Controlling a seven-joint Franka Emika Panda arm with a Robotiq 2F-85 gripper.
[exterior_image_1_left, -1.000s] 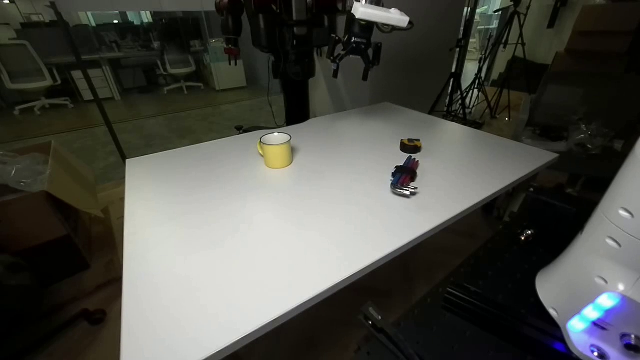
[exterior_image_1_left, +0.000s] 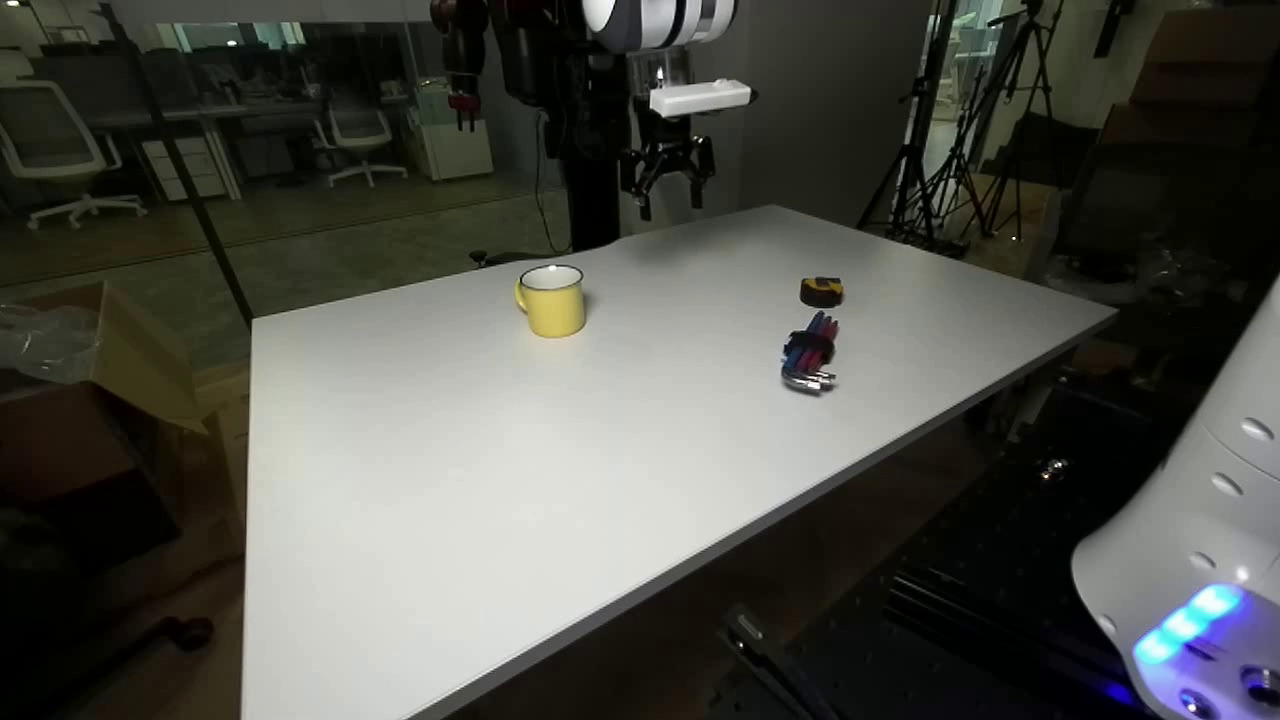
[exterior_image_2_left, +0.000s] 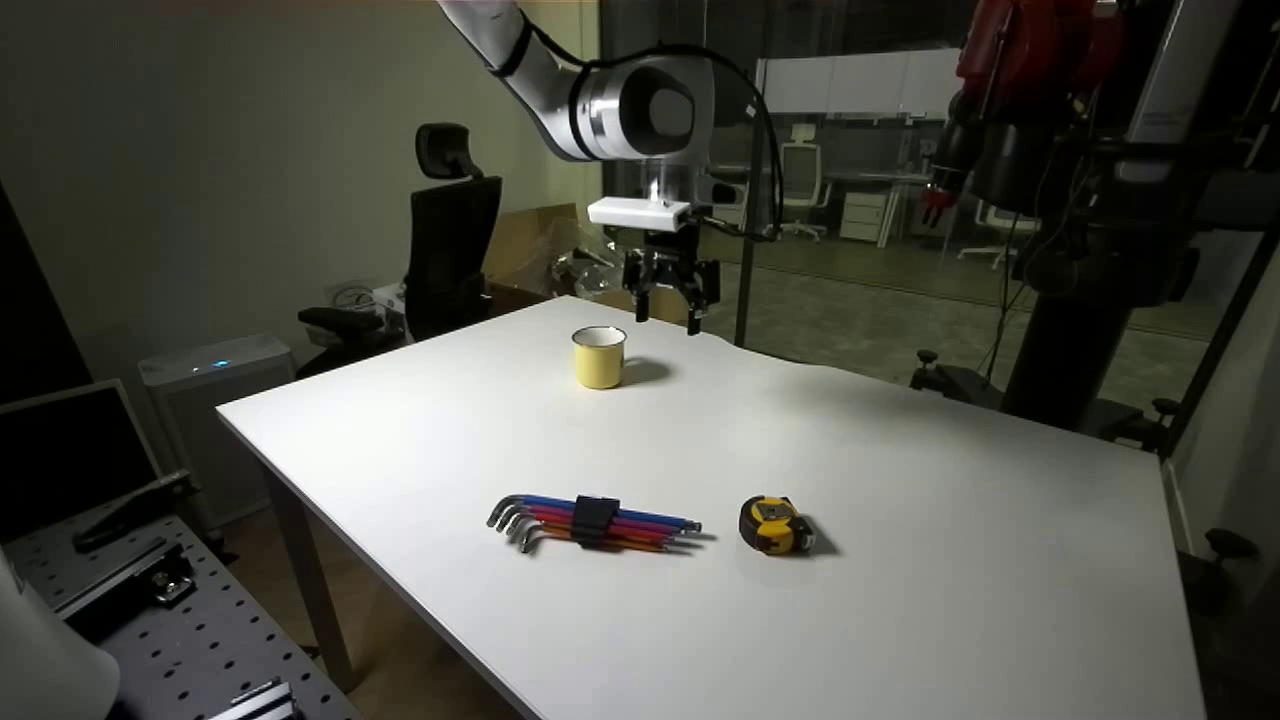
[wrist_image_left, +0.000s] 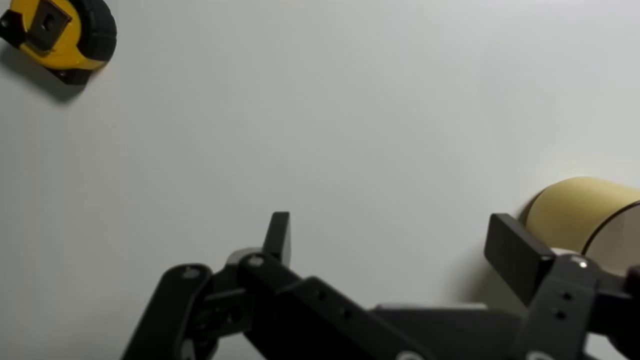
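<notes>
My gripper (exterior_image_1_left: 672, 206) is open above the table, with empty space between its fingertips. In the second exterior view the gripper (exterior_image_2_left: 667, 322) appears up and to the right of a yellow mug (exterior_image_2_left: 597, 360), apart from it. The mug (exterior_image_1_left: 553, 302) stands upright with its handle toward the left in the first exterior view. At the right of the wrist view, one finger (wrist_image_left: 517, 255) partly covers the mug (wrist_image_left: 570, 210). A yellow and black tape measure (exterior_image_2_left: 775, 526) lies on the table, beside a set of coloured hex keys (exterior_image_2_left: 596, 523) in a black holder.
The white table (exterior_image_1_left: 504, 480) is bare apart from these objects, with wide free room at its left and front in the first exterior view. A dark robot stand (exterior_image_2_left: 1062, 324) rises behind the table's far edge.
In the first exterior view my gripper has come down and moved left, toward the mug's side, still open. The mug, tape measure and hex keys stay where they were.
</notes>
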